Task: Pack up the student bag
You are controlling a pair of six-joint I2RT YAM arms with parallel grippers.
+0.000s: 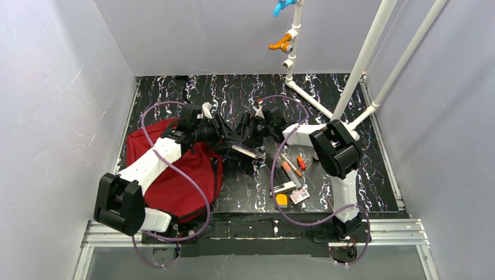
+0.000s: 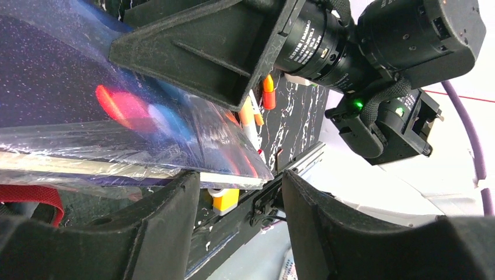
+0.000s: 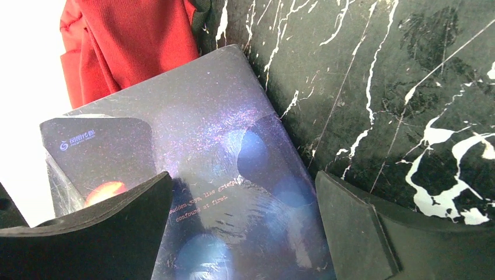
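A dark blue, glossy-covered book (image 1: 244, 151) stands between my two grippers, beside the red bag (image 1: 190, 184) on the left. In the left wrist view, the page edge of the book (image 2: 76, 165) runs toward my left gripper, which is part open; the book's corner shows in the gap. My right gripper is open, with the cover of the book (image 3: 216, 146) seen across the space between its fingers. One of the right fingers (image 2: 192, 52) overlaps the book in the left wrist view; contact is hard to judge.
Right of the book lie a grey-and-orange marker (image 1: 290, 174), a red-orange item (image 1: 301, 163), a white-and-black piece (image 1: 283, 188), a small white box (image 1: 299, 195) and a yellow item (image 1: 282, 200). White pipes (image 1: 318, 105) stand at the back right. The back of the table is otherwise clear.
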